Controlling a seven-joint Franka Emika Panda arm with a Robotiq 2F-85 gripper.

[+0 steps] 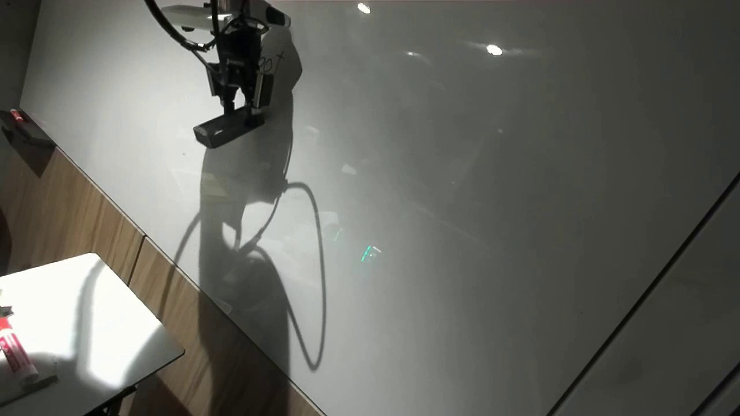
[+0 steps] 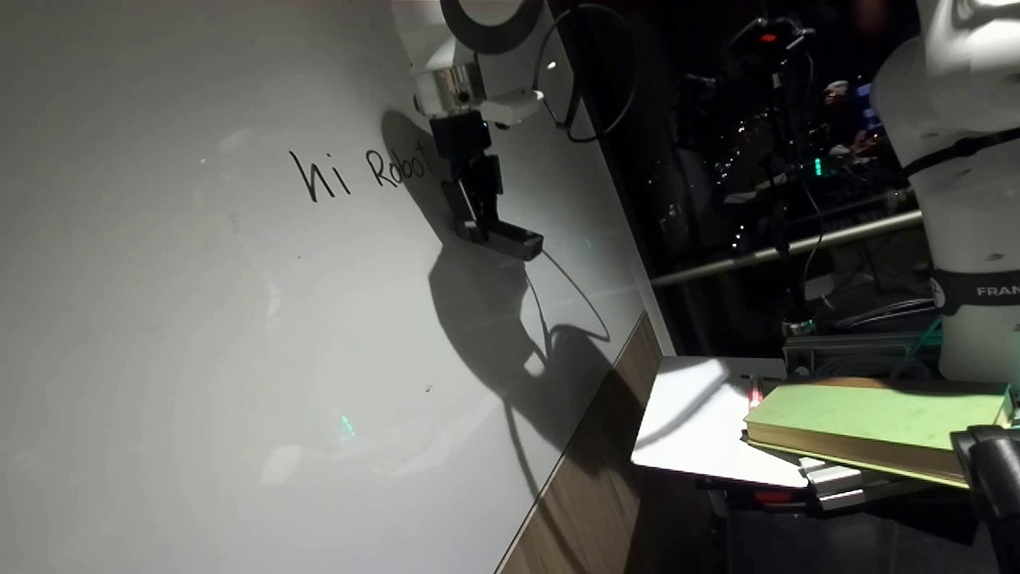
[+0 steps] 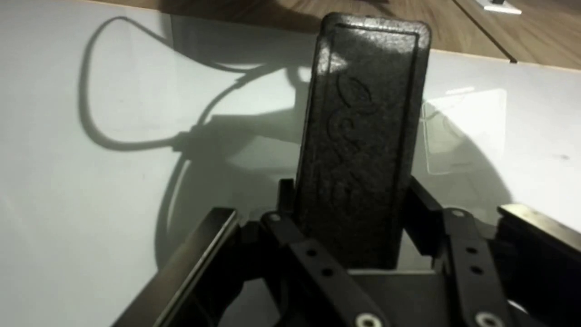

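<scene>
A dark, block-shaped eraser stands between the fingers of my gripper, which is shut on it. In exterior view 1 the eraser hangs below my gripper in front of the whiteboard. Exterior view 2 shows the gripper with the eraser close to the whiteboard; whether it touches I cannot tell. The handwriting "hi Robot" is on the board in black, up and left of the eraser in that view. In exterior view 1 the arm hides most of the writing.
A small white table stands below the board with a red-and-white marker on it. A green book lies at its right in exterior view 2. Wood panelling borders the board's lower edge. Most of the board is free of obstacles.
</scene>
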